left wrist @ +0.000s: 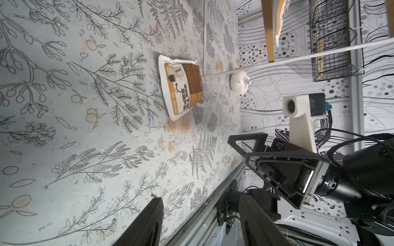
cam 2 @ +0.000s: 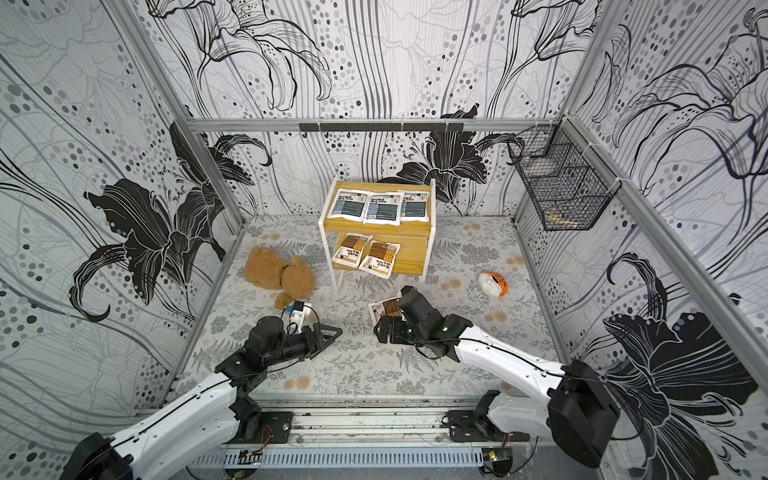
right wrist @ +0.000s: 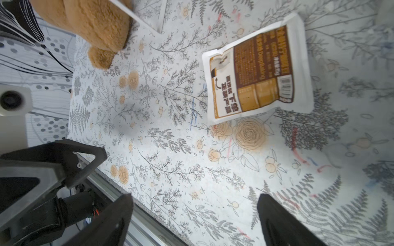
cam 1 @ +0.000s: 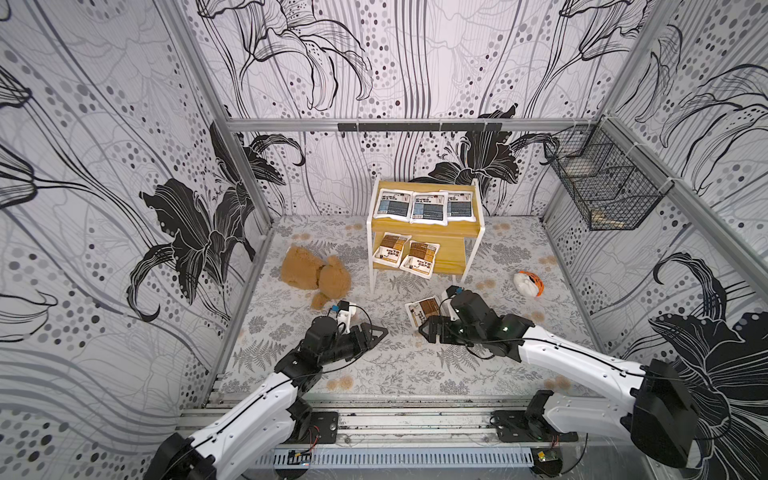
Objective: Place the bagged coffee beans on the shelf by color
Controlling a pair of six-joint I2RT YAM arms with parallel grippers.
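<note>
One brown-labelled coffee bag point(right wrist: 262, 69) lies flat on the patterned table, in front of the shelf point(cam 1: 452, 228). In the right wrist view it is beyond the fingers of my right gripper, which stands open and empty. The left gripper is partly open, with bare table between its fingers and the loose bag point(left wrist: 180, 86) farther off. Blue-labelled bags point(cam 1: 429, 208) lie in a row on the shelf's top board. Two brown bags point(cam 1: 420, 257) rest on the lower board, one poking past its front edge.
A brown plush toy point(cam 1: 316, 272) lies left of the shelf. On the right is a white and orange object point(cam 1: 528, 283). A black wire basket point(cam 1: 608, 188) hangs at the right wall. The table's front stretch is mostly clear.
</note>
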